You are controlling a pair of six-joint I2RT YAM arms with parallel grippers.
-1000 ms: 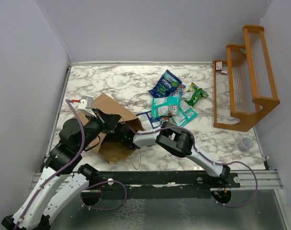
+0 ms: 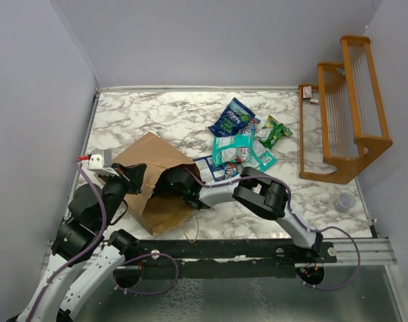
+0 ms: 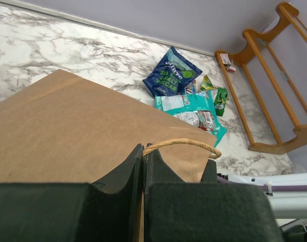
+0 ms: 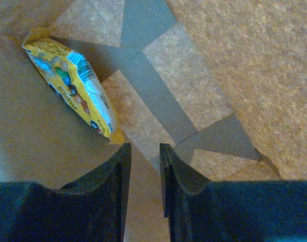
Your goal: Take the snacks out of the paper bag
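The brown paper bag (image 2: 146, 147) lies on the marble counter, its rope handle (image 3: 178, 142) at my left gripper, which is shut at the bag's upper edge. My right arm reaches into the bag, hiding that gripper from above. In the right wrist view the right gripper is part open with nothing between its fingers, below a yellow snack packet (image 4: 70, 83) inside the bag. A blue chip bag (image 2: 232, 117), teal packets (image 2: 231, 147) and a green packet (image 2: 274, 134) lie outside, right of the paper bag.
A wooden rack (image 2: 345, 107) stands at the right, with a clear cup (image 2: 345, 202) in front of it. Grey walls edge the counter. The marble behind the bag and right of the snacks is mostly clear.
My left gripper has moved left, drawing at the bag's upper edge. The right arm has shifted a little to the right.
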